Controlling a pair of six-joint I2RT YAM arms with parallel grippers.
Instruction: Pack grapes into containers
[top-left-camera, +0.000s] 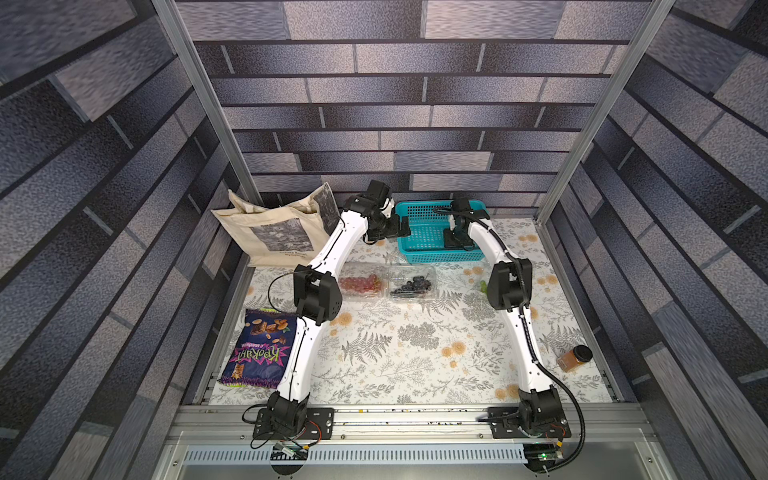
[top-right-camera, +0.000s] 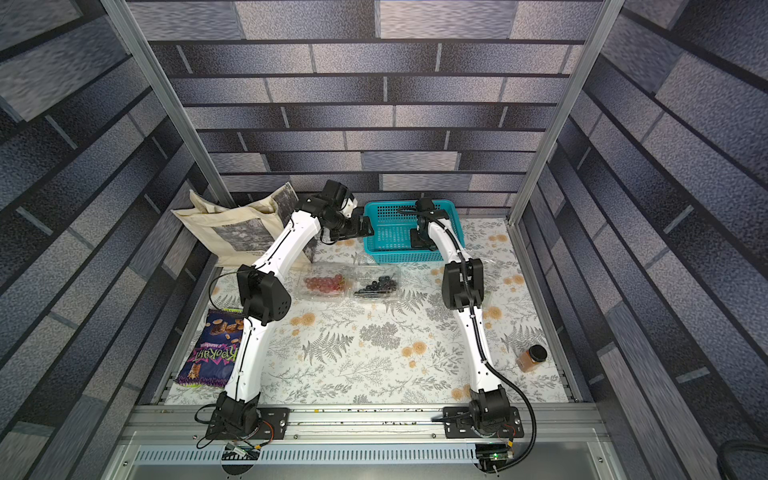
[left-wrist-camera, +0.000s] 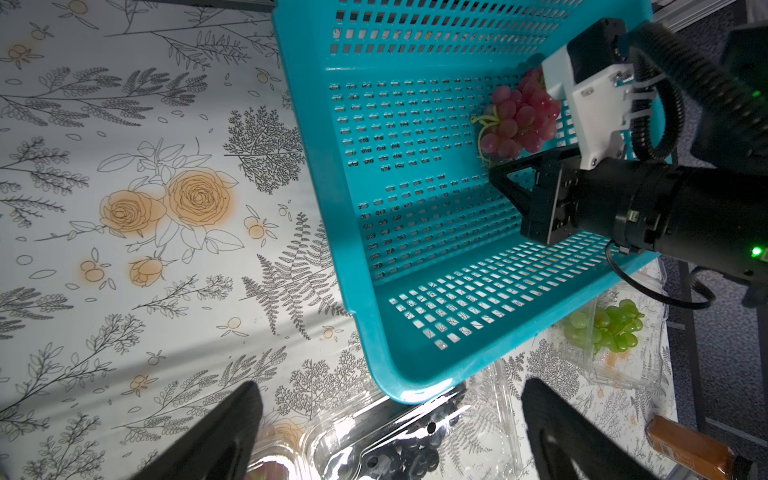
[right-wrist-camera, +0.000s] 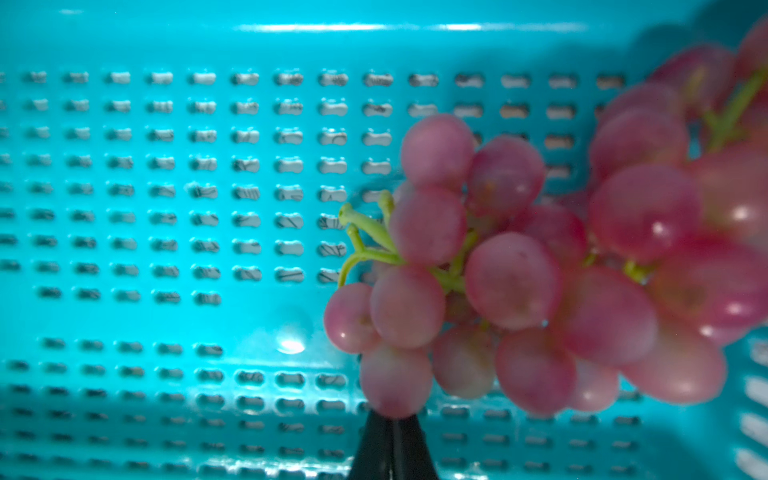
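Note:
A bunch of red grapes (right-wrist-camera: 520, 280) lies in the turquoise basket (left-wrist-camera: 336, 208), at the side near my right gripper. That gripper is down inside the basket with its fingertips pressed together, right at the lower edge of the bunch; nothing shows between them. My left gripper stands open at the basket's left side, empty, its fingers (left-wrist-camera: 208, 432) wide apart. In front of the basket, one clear container holds red grapes (top-left-camera: 360, 285) and its neighbour dark grapes (top-left-camera: 412, 286). Green grapes (left-wrist-camera: 616, 324) sit in another clear container, mostly hidden by the right arm from above.
A cloth bag (top-left-camera: 276, 232) stands at the back left. The dark snack packet (top-left-camera: 260, 348) lies at the front left, and a jar with a black lid (top-left-camera: 574, 357) at the front right. The table's front middle is free.

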